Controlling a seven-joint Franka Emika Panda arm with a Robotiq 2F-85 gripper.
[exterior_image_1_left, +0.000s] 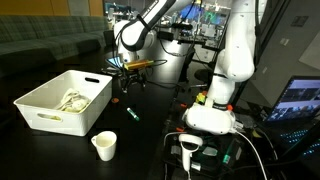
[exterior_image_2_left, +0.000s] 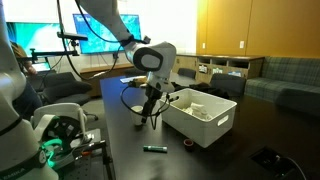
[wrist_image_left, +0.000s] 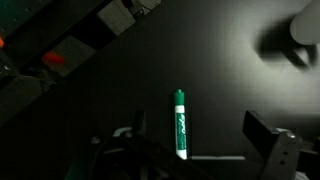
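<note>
A green marker with a white band lies on the dark table, and in the wrist view it shows between the spread fingers of my gripper. The gripper is open, nothing held, with the marker below it. In the first exterior view the same marker lies right of the white box. A white mug stands nearer the camera; part of it shows at the top right of the wrist view. The second exterior view has the marker on the table in front of the arm.
The open white box holds some pale cloth-like stuff. A small dark reddish round object sits close to the box and the marker. A laptop is at the far right. The table around the marker is mostly bare.
</note>
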